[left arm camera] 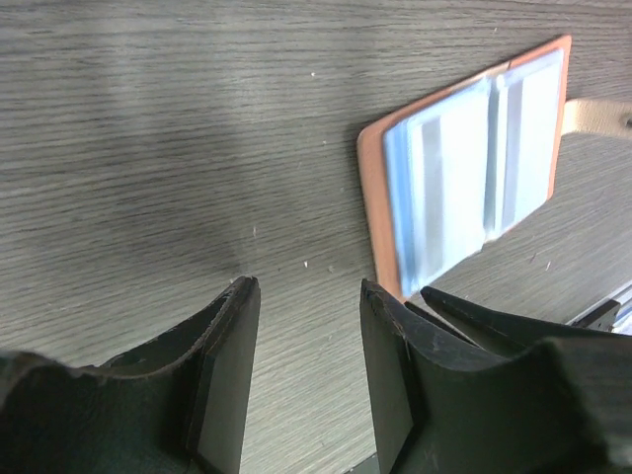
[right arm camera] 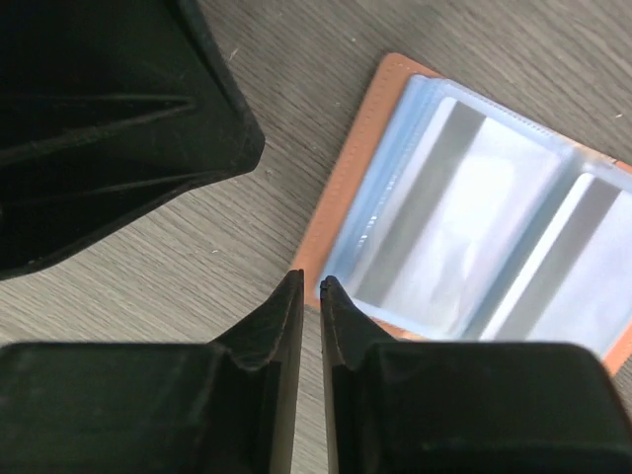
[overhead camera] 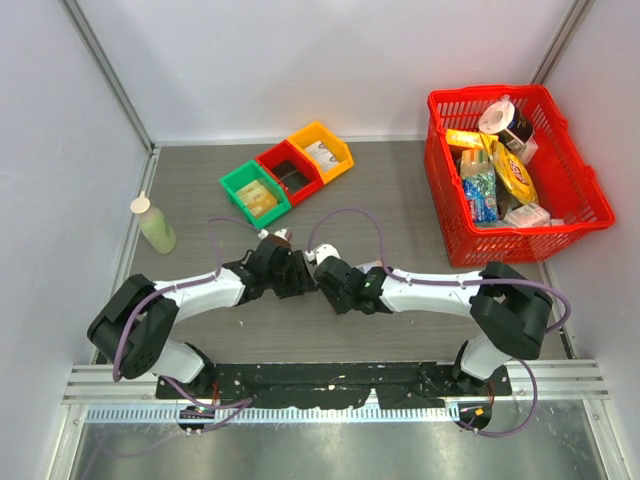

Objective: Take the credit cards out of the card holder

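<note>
The card holder (left arm camera: 444,178) lies open on the table in the left wrist view, orange-edged with pale plastic sleeves and a tan strap (left arm camera: 592,117); the right wrist view shows it close up (right arm camera: 454,227). My left gripper stands part open, nothing between its fingertips, just short of the holder's near edge. My right gripper has its fingertips close together at the holder's orange edge; whether anything is between them is unclear. In the top view both grippers meet at the centre, mostly hiding the holder.
Green (overhead camera: 240,180), red (overhead camera: 270,157) and yellow (overhead camera: 337,142) bins stand at the back, a full red basket (overhead camera: 450,230) at the right, a pale bottle (overhead camera: 153,225) at the left. Table (overhead camera: 250,340) is clear in front.
</note>
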